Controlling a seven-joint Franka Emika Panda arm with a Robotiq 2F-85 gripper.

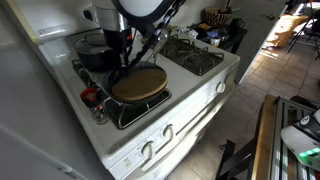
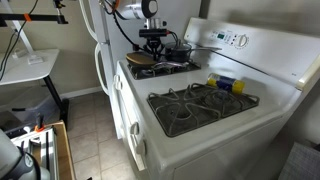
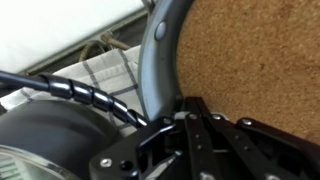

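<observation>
A dark round pan with a flat brown disc (image 1: 139, 84) inside sits on the front left burner; the disc looks cork-like in the wrist view. My gripper (image 1: 123, 71) reaches down at the pan's back left edge. Close up, the black fingertips (image 3: 190, 106) are together at the inner side of the grey pan rim (image 3: 163, 55), over the edge of the brown surface (image 3: 250, 60). They appear shut, with nothing clearly between them. Whether they press on the rim is hard to make out. From the side, the gripper (image 2: 153, 43) is above the far burners.
A dark pot (image 1: 92, 48) stands behind the pan, near the gripper. Small red jars (image 1: 91, 97) are at the left stove edge. The right burners (image 1: 192, 57) are clear, and a yellow-and-blue item (image 2: 226, 83) lies behind them, at the back of the stove.
</observation>
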